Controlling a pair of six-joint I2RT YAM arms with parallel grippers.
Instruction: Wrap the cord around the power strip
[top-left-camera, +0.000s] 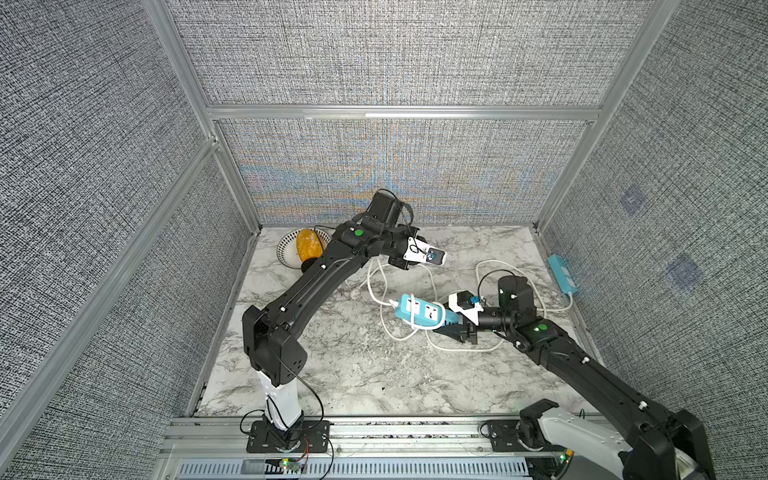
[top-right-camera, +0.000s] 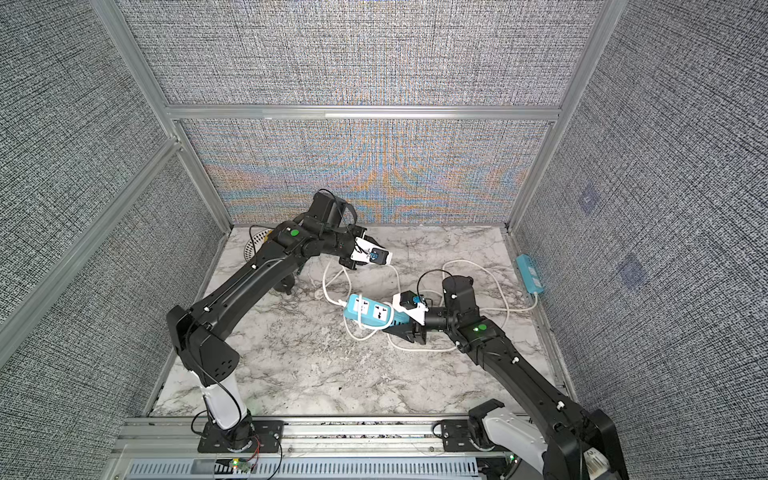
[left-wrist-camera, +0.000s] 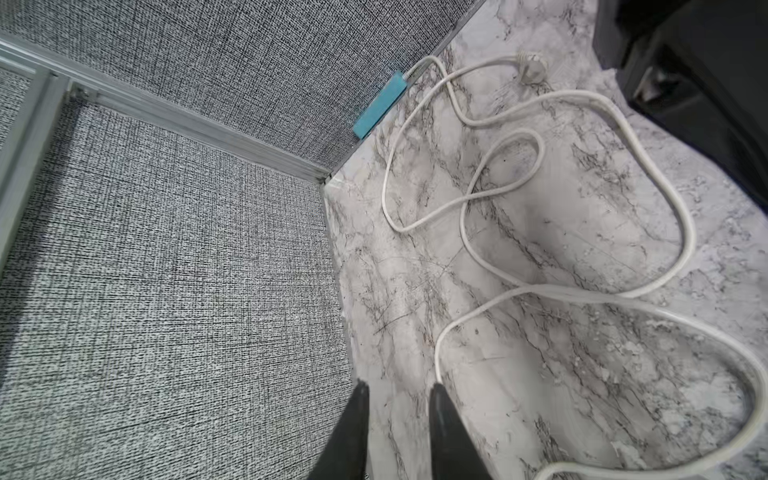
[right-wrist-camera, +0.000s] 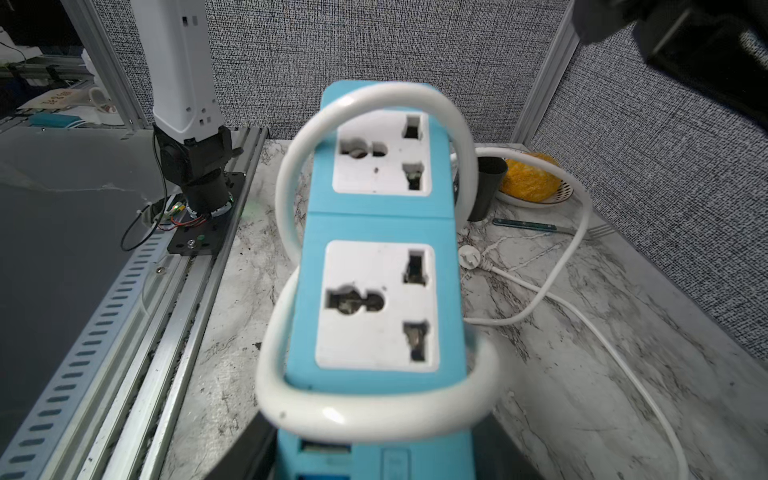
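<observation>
The blue power strip (right-wrist-camera: 376, 224) with white sockets is held by its near end, my right gripper (top-left-camera: 457, 326) shut on it. White cord (right-wrist-camera: 384, 414) crosses the strip's face in one loop, and another bend passes over its far end. From that end the cord curves out and down to the table. Behind the strip (top-left-camera: 417, 310) my left gripper is apart from it and open, with a narrow empty gap between its fingertips. Loose white cord (left-wrist-camera: 560, 296) winds over the tabletop in the left wrist view. A white plug (right-wrist-camera: 469, 256) lies on the table.
A second blue strip (top-left-camera: 562, 274) lies by the right wall with its own white cord. At the back left are a basket (top-left-camera: 285, 254) with an orange item (top-left-camera: 309, 244), a dark cup (right-wrist-camera: 486, 189) and a fork (right-wrist-camera: 524, 225). The front table is clear.
</observation>
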